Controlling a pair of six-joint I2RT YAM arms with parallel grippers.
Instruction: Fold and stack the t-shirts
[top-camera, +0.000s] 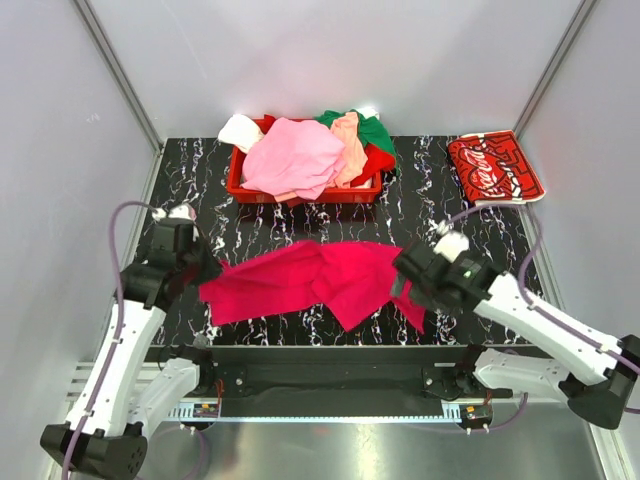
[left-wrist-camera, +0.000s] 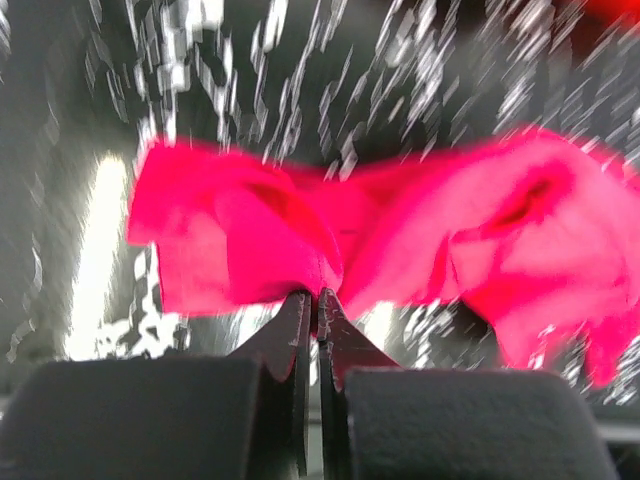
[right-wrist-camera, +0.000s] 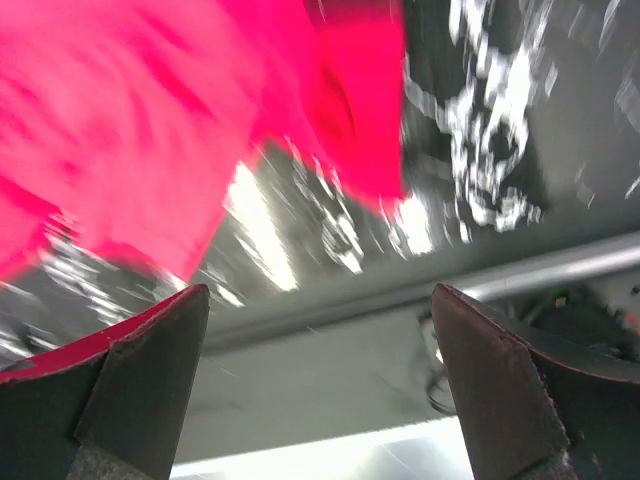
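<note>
A crumpled pinkish-red t-shirt (top-camera: 310, 278) stretches across the front half of the marble-patterned table. At its left end my left gripper (top-camera: 213, 268) is shut; in the left wrist view the fingertips (left-wrist-camera: 322, 300) pinch a fold of the pinkish-red cloth (left-wrist-camera: 280, 235). Over the shirt's right end hovers my right gripper (top-camera: 405, 285), blurred in the top view. The right wrist view shows its fingers (right-wrist-camera: 150, 370) wide apart, nothing between them, with the cloth (right-wrist-camera: 360, 110) beyond.
A red basket (top-camera: 310, 195) heaped with pink, peach, green, white and red clothes stands at the back. A folded red shirt with white print (top-camera: 495, 168) lies at the back right. Bare table (top-camera: 425, 195) shows between them.
</note>
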